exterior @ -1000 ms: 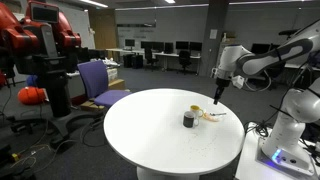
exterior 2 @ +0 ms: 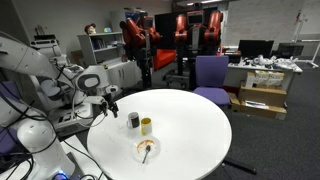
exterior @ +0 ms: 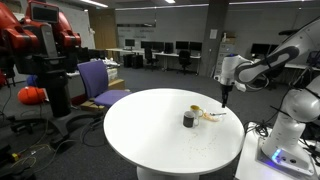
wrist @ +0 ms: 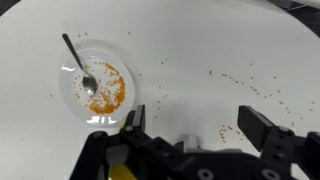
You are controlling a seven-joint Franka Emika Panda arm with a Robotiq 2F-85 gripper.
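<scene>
A white plate (wrist: pixel 75 99) with orange crumbs lies at the upper left of the wrist view, and a dark spoon (wrist: pixel 73 50) rests on it, handle past the rim. Loose crumbs (wrist: pixel 230 80) are strewn over the bare table to the right. My gripper is open above the table, nothing between its fingers. In exterior view 2 a dark mug (exterior 2: pixel 133 120) and a yellow mug (exterior 2: pixel 146 127) stand upright near the plate (exterior 2: pixel 140 156). The gripper (exterior 2: pixel 110 104) is left of the mugs there, apart from them. Part of the yellow mug (wrist: pixel 121 171) shows behind the gripper.
The white round table (exterior: pixel 160 135) has broad free room away from the plate and mugs. A purple chair (exterior 2: pixel 211 75) stands beyond its far edge in exterior view 2. Cardboard boxes (exterior 2: pixel 258 105) are on the floor behind.
In exterior view 1 my gripper has shifted slightly to the right over the last second. The mugs and plate have not visibly moved.
</scene>
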